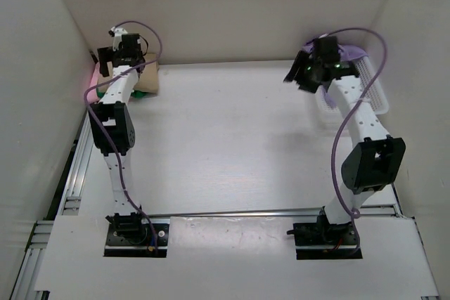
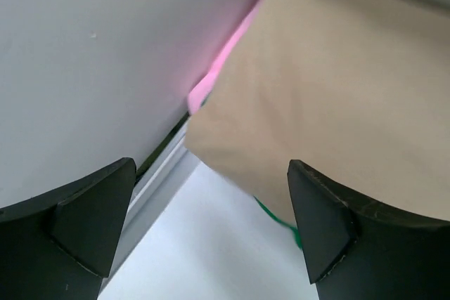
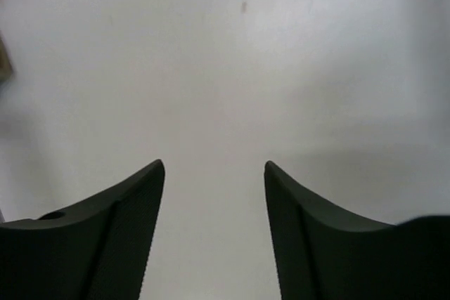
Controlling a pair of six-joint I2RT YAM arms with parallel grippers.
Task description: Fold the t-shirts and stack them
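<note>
At the far left corner lies a stack of folded shirts: a tan shirt [image 2: 309, 96] on top, with edges of a green shirt [image 2: 278, 220] and a pink shirt [image 2: 218, 64] showing beneath. Above it, my left gripper stands wide open, nothing between its fingers. A purple shirt [image 1: 351, 53] lies crumpled in the white basket at the far right, partly hidden behind my right arm. My right gripper [image 1: 300, 81] is open and empty, at the basket's left side; its wrist view shows only blurred table between the fingers.
The white basket [image 1: 377, 89] stands against the right wall. Bare white table [image 1: 218, 138] fills the middle between the arms. Walls close in behind the stack and on its left.
</note>
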